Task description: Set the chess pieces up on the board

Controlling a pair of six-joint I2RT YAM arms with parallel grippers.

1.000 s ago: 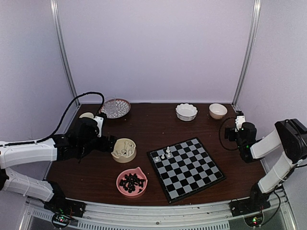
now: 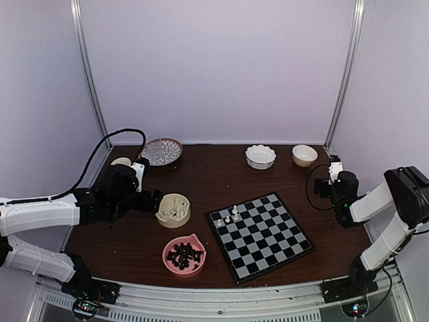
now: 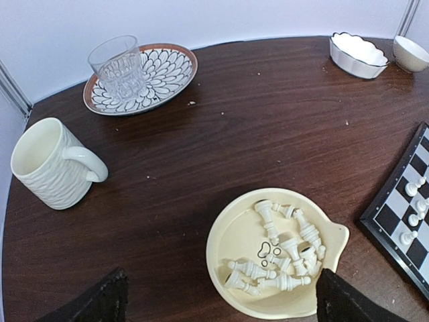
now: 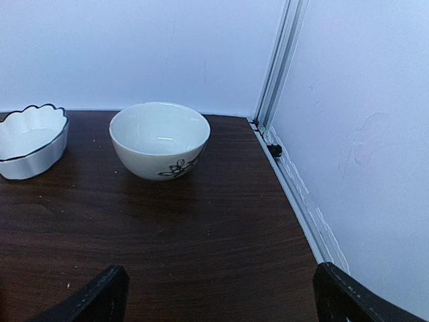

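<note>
The black and grey chessboard [image 2: 261, 235] lies angled at the front middle of the table. Several white pieces [image 2: 235, 210] stand near its far left corner. More white pieces [image 3: 283, 282] lie jumbled in a cream bowl [image 3: 220, 231] left of the board, and dark pieces [image 2: 184, 257] fill a pink bowl [image 2: 198, 240] in front of it. My left gripper is open, its fingers [image 3: 100, 302] wide apart and empty, just left of the cream bowl in the top view. At the right edge, my right gripper also stands open and empty, away from the board.
Along the back are a patterned plate [image 3: 167, 70] carrying a clear glass [image 3: 119, 70], a scalloped white bowl [image 2: 260, 157] and a round white bowl [image 4: 161, 141]. A white mug [image 3: 57, 164] stands at the left. Bare table separates the board from the back bowls.
</note>
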